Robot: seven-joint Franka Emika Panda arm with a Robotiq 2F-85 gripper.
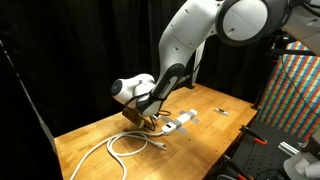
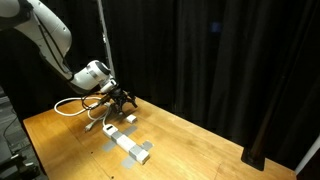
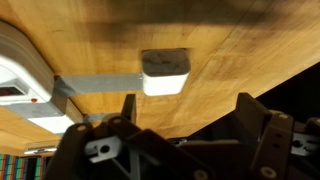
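Observation:
My gripper is open, with its two dark fingers set wide apart in the wrist view. A small white block (image 3: 165, 72) lies on the wooden table just ahead of the gap between the fingertips, and nothing is held. In exterior view 2 the block (image 2: 131, 118) shows close to the gripper (image 2: 122, 103). From exterior view 1, the gripper (image 1: 147, 122) hangs low over the table behind the power strip; the fingertips are too small there to make out clearly.
A white power strip (image 1: 180, 122) is fixed to the table by grey tape (image 3: 100, 83). Its white cord (image 1: 108, 147) loops across the left side. Black curtains (image 2: 200, 65) hang behind. The table's right part in exterior view 2 is clear.

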